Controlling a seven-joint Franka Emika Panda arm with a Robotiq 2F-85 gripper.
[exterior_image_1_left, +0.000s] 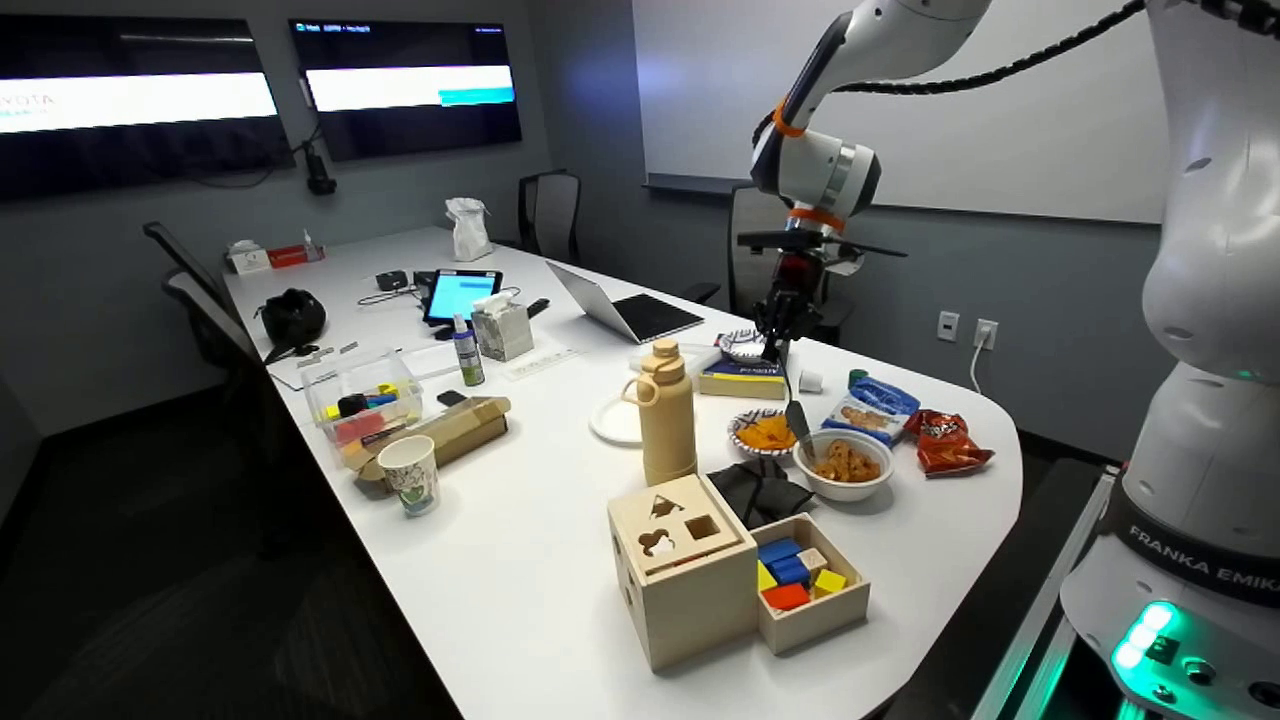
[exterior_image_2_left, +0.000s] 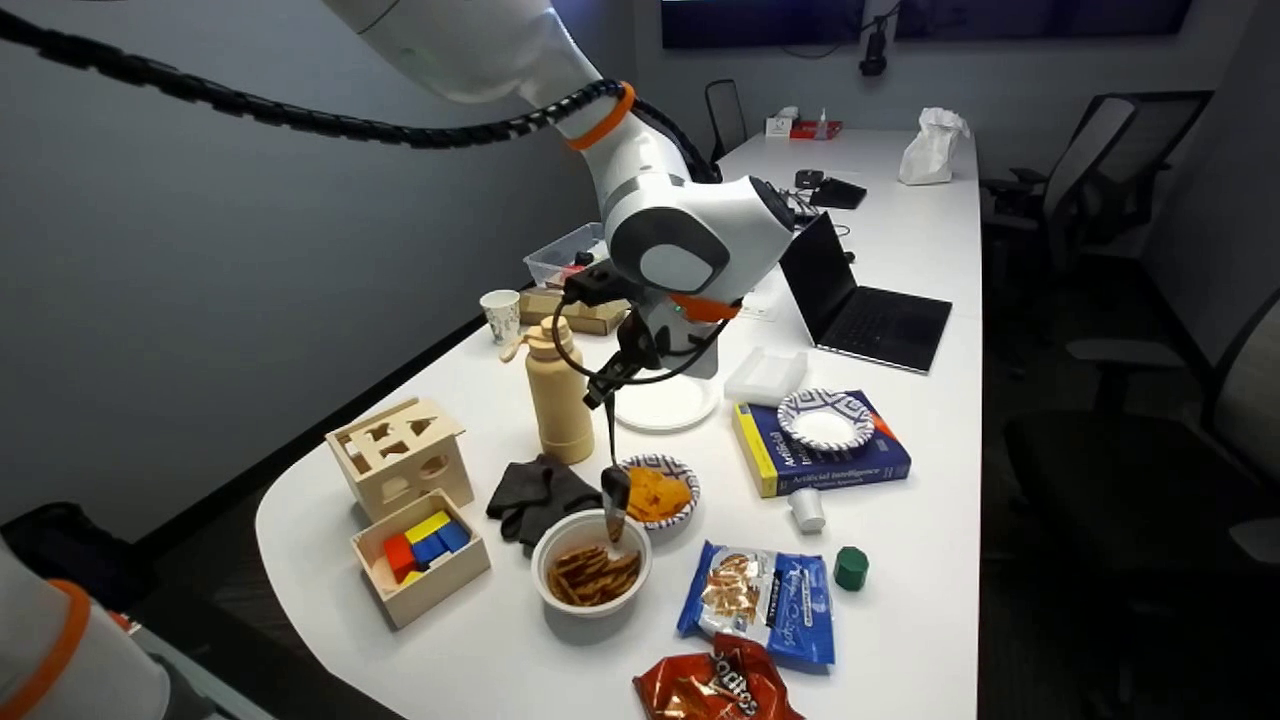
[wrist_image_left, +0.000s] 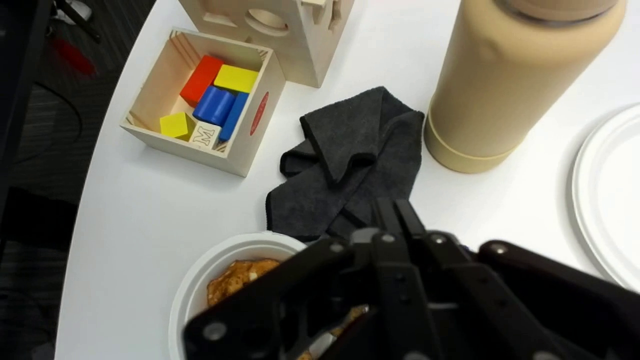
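Observation:
My gripper (exterior_image_2_left: 605, 386) is shut on the handle of a dark spatula-like utensil (exterior_image_2_left: 614, 485), which hangs head down. The utensil's head reaches into the far side of a white bowl (exterior_image_1_left: 885, 482) holding brown, chip-like pieces. Whether it touches the bowl's wall I cannot tell. In the wrist view my gripper covers much of that bowl (wrist_image_left: 180, 303), and the utensil is mostly hidden behind it. Close beside stands a patterned bowl (exterior_image_2_left: 690, 505) of orange food. A crumpled black cloth (wrist_image_left: 345, 162) lies next to the white bowl.
A tall tan bottle (exterior_image_1_left: 667, 420), a wooden shape box (exterior_image_1_left: 702, 600) and an open block tray (exterior_image_1_left: 818, 624) stand nearby. Blue (exterior_image_2_left: 758, 600) and red (exterior_image_2_left: 716, 684) snack bags lie near the white bowl. A patterned bowl (exterior_image_2_left: 824, 426) rests on a book (exterior_image_2_left: 882, 468).

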